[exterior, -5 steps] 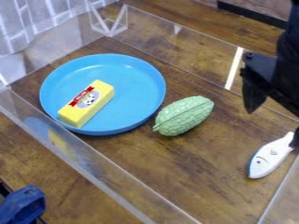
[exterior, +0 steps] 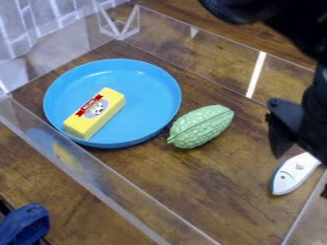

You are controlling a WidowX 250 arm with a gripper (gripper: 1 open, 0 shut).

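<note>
My black gripper point(exterior: 281, 129) fills the right side of the camera view, open, above a white fish-shaped object point(exterior: 289, 179) that lies on the wooden floor of the workspace and is partly hidden by it at the right. A green ridged vegetable point(exterior: 201, 126) lies at the middle. Left of it a blue plate point(exterior: 145, 94) holds a yellow box point(exterior: 95, 113) with a red-and-white label.
Clear low walls border the wooden floor point(exterior: 166, 191). A blue object point(exterior: 23, 228) sits outside at the lower left. Bare floor lies below and above the green vegetable.
My gripper has moved down toward the white fish-shaped object and now covers part of it. The plate, box and vegetable have stayed put.
</note>
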